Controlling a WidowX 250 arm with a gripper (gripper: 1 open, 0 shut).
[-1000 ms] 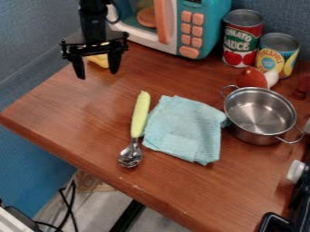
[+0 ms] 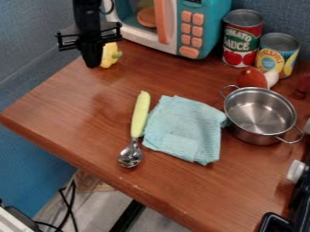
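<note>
My black gripper (image 2: pixel 92 56) hangs at the back left of the wooden table, its fingers down beside a yellow object (image 2: pixel 109 55), which it partly hides. I cannot tell whether the fingers are shut on that object. A scoop with a pale yellow handle (image 2: pixel 140 118) lies mid-table, next to a folded light blue cloth (image 2: pixel 186 130).
A teal toy microwave (image 2: pixel 213 20) stands at the back, with two cans (image 2: pixel 242 38) to its right. A steel pot (image 2: pixel 259 116), a red tomato-like item (image 2: pixel 251 78) and a black appliance (image 2: pixel 285 208) line the right side. The front left of the table is clear.
My gripper has moved slightly up and left from above the left part of the table. Its fingers, spread apart a second ago, appear closer together beside the yellow object.
</note>
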